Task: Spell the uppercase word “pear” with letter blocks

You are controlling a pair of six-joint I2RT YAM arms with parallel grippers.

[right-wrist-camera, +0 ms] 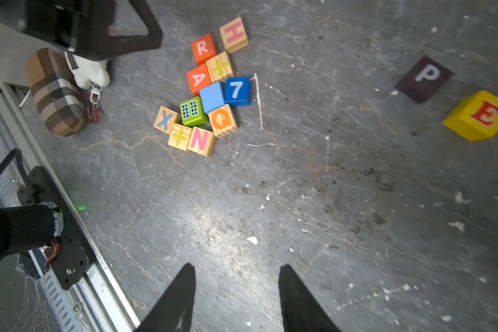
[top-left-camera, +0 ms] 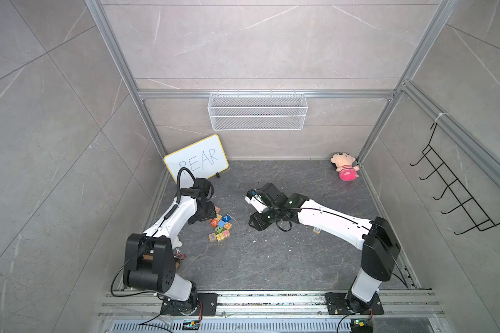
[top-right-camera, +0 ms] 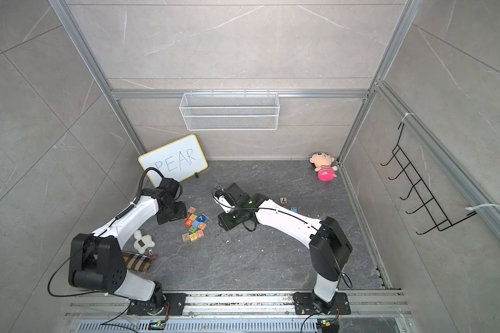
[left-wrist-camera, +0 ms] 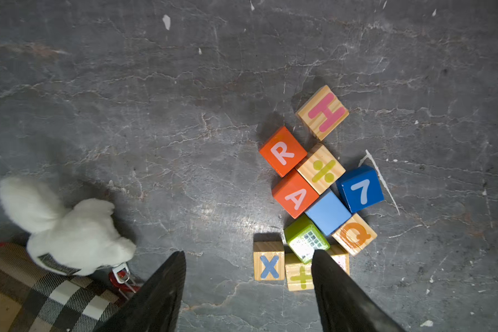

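Note:
In the right wrist view the black P block [right-wrist-camera: 427, 75] and yellow E block [right-wrist-camera: 484, 115] sit side by side, letters up. Orange-red A [left-wrist-camera: 295, 193] and R [left-wrist-camera: 282, 150] blocks lie in the left-hand cluster, the A touching its neighbours. My left gripper hangs above and beside this cluster, fingers apart and empty. Over bare floor, my right gripper is also open with nothing between its fingers. Its arm hides P and E from both top views. The whiteboard [top-right-camera: 173, 159] reads PEAR.
Around A and R are H [left-wrist-camera: 324, 112], blue 7 [left-wrist-camera: 360, 188], Q [left-wrist-camera: 354, 234] and X [left-wrist-camera: 269, 261] blocks, among others. A white plush [left-wrist-camera: 80, 232] lies left of them. More blocks are partly hidden behind the right arm. The front middle floor is clear.

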